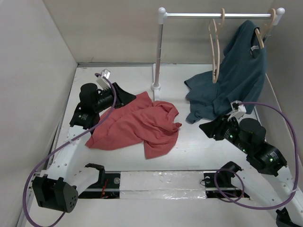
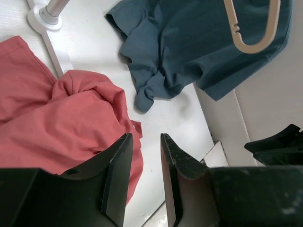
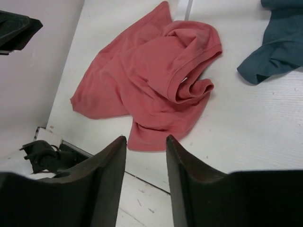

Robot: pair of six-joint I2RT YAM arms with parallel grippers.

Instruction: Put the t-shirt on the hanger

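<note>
A crumpled red t-shirt lies on the white floor of the workspace, also seen in both wrist views. My left gripper is above its upper left part, open with nothing between its fingers. My right gripper hangs over bare floor right of the shirt, fingers apart and empty. Two wooden hangers hang on the metal rail at the top right.
A dark teal garment drapes from near the right end of the rail down onto the floor at the back right. The rail's post stands behind the red shirt. Bare floor lies at the front right.
</note>
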